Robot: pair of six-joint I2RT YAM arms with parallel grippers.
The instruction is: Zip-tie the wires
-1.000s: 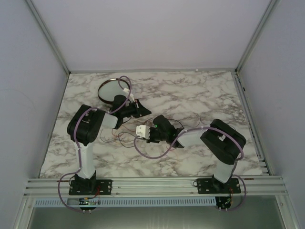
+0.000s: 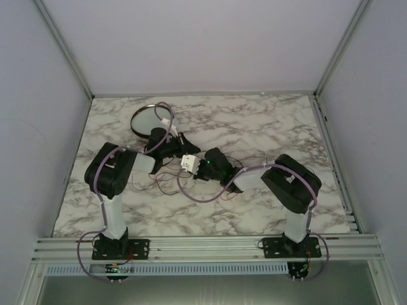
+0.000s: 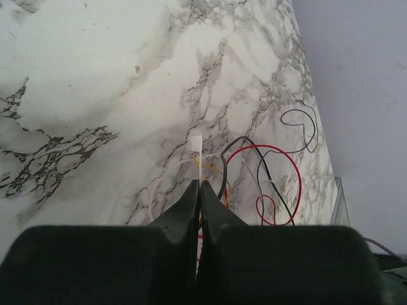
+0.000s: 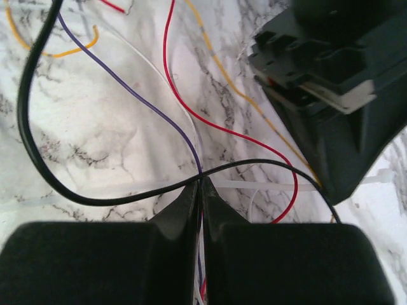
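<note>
Loose coloured wires, among them a black wire [image 4: 95, 201], a red wire [image 3: 299, 179] and a purple wire [image 4: 159, 111], spread on the marble surface under both arms. A white zip tie [image 4: 254, 183] lies across them in the right wrist view. My right gripper is shut at the point where purple and black wires cross; whether it grips them is unclear. My left gripper is shut, with a thin white strip [image 3: 197, 143] upright at its fingertips, above the wires.
A round black-rimmed object [image 2: 149, 117] stands at the back left. The marble table [image 2: 267, 121] is mostly clear at the back right. Walls border it on the sides and back.
The right arm has shifted slightly over the last second, its elbow toward the back of the table. The left arm has moved only slightly.
</note>
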